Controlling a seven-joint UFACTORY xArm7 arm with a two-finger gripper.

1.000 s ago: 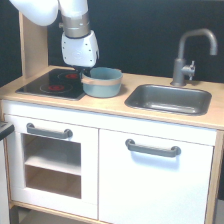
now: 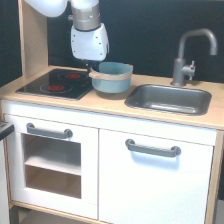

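A grey-blue pot [image 2: 112,78] is at the right of the black stovetop [image 2: 57,83], over the wooden counter near the sink. My white gripper [image 2: 94,70] reaches down from the upper left to the pot's left side, where a tan handle part shows. It appears shut on the pot at that side, though the fingertips are small and dark and partly lost against the background. Whether the pot's base touches the counter is unclear.
A metal sink [image 2: 168,99] lies to the right of the pot, with a grey faucet [image 2: 184,65] behind it. Bare counter [image 2: 110,104] runs along the front. Below are an open-fronted oven door [image 2: 50,165] and a white cabinet door [image 2: 150,185].
My gripper and the pot have shifted together to the right and slightly up in the picture. More of the stovetop's right side is uncovered.
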